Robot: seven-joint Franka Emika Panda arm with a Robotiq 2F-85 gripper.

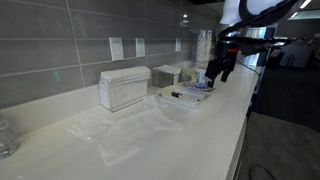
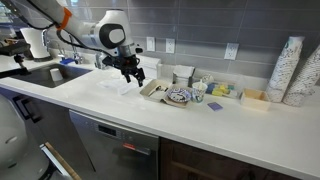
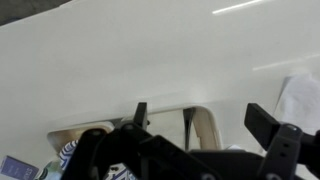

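My gripper (image 1: 218,76) hangs above the white counter with its fingers apart and nothing between them. In exterior view 2 the gripper (image 2: 134,78) is above the counter, to the left of the shallow tray (image 2: 148,97). The wrist view looks down past the gripper to bare counter and to the tray's rim (image 3: 208,128) below. A dark thin item (image 1: 176,95) lies in the tray. A striped bowl sits at the tray's right part. White sheets or cloth (image 1: 140,132) lie flat on the counter, nearer exterior view 1.
A white box (image 1: 123,88) stands against the tiled wall. Further along the counter are a beige bin (image 2: 254,100), a purple-blue item (image 2: 215,107) and tall patterned rolls (image 2: 303,80). The counter's front right stretch is clear.
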